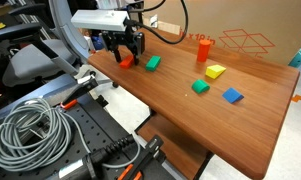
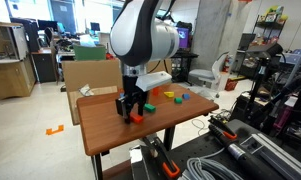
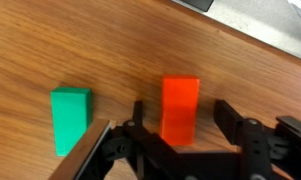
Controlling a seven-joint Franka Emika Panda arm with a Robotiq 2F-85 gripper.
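An orange-red block (image 3: pixel 180 110) lies on the wooden table, in the middle of the wrist view. My gripper has one finger on each side of it, with bare wood showing between the block and both fingertips. The fingers are apart and grip nothing. From the side, the gripper (image 1: pixel 127 58) is low over the same orange-red block (image 1: pixel 127 63), near the table's far left end. In the second exterior view this block (image 2: pixel 136 117) is partly covered by the fingers.
Close beside it lies a green block (image 3: pixel 71 118). Farther along the table are a red block (image 1: pixel 204 50), a yellow block (image 1: pixel 215 71), another green block (image 1: pixel 200 87) and a blue block (image 1: pixel 232 95). The table's right-hand part (image 1: pixel 252 130) is clear.
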